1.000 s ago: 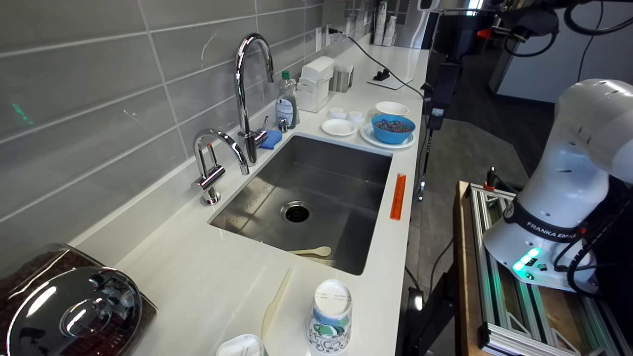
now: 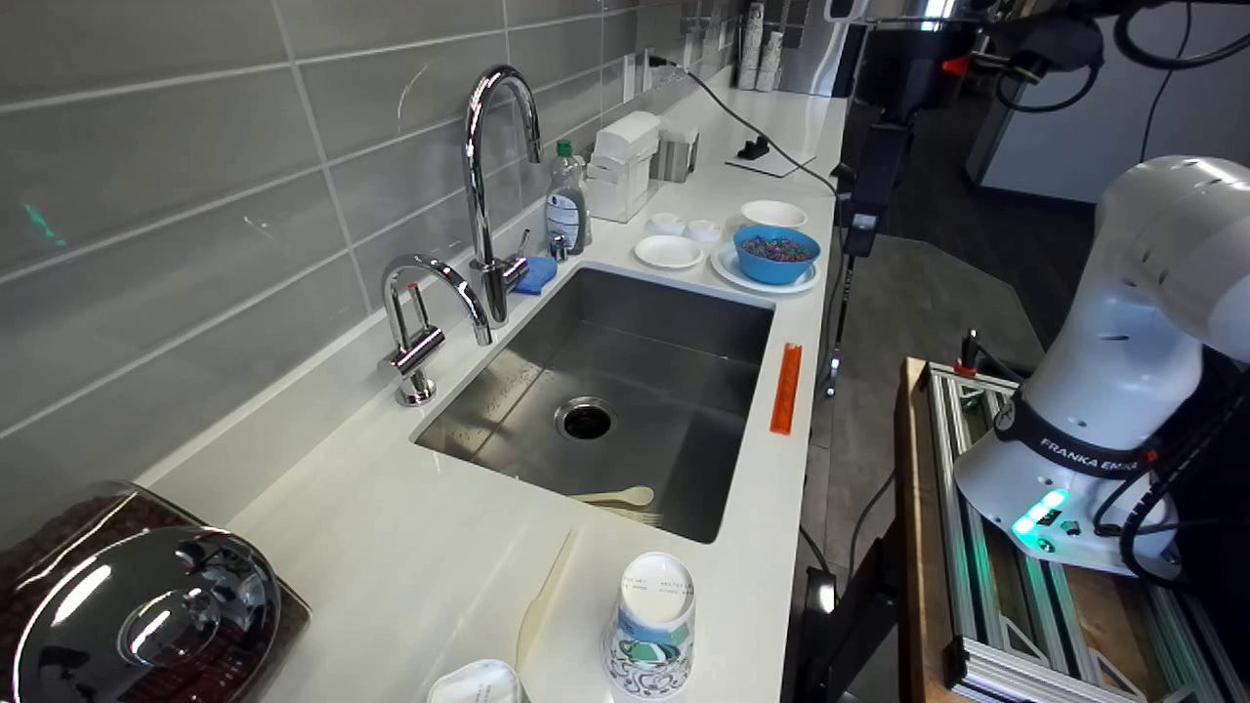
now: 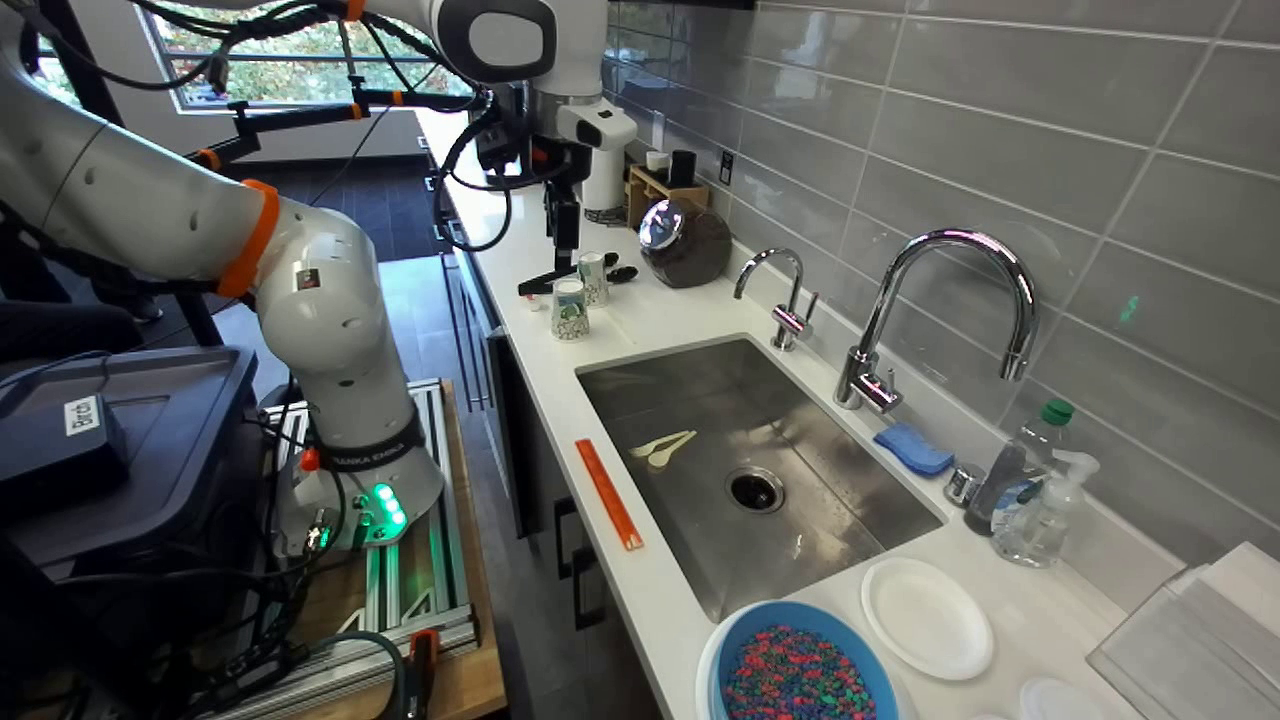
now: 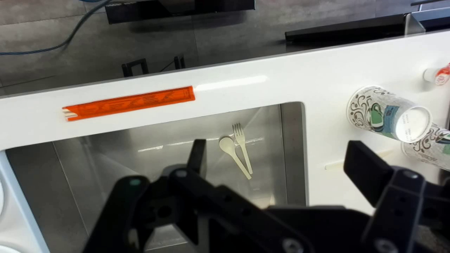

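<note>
My gripper stands open high over the counter, its two black fingers wide apart and nothing held between them. Far below, in the steel sink (image 4: 282, 156), lie a pale spoon (image 4: 228, 146) and a fork (image 4: 242, 141). A pale knife (image 2: 542, 607) rests on the counter beside the sink. Two patterned paper cups stand upside down near it, one cup (image 2: 651, 623) close to the front edge and another cup (image 3: 593, 276) behind. An orange chopstick packet (image 4: 131, 104) lies along the counter's front strip. Exterior view 2 shows the arm's hand above the cup end.
Past the sink's far end, a blue bowl (image 2: 774, 256) of colourful bits sits on a plate, beside a white plate (image 2: 669, 252). Two faucets, including a tall faucet (image 3: 948, 240), rise along the wall. A dark lidded container (image 2: 152, 615) occupies the near left counter.
</note>
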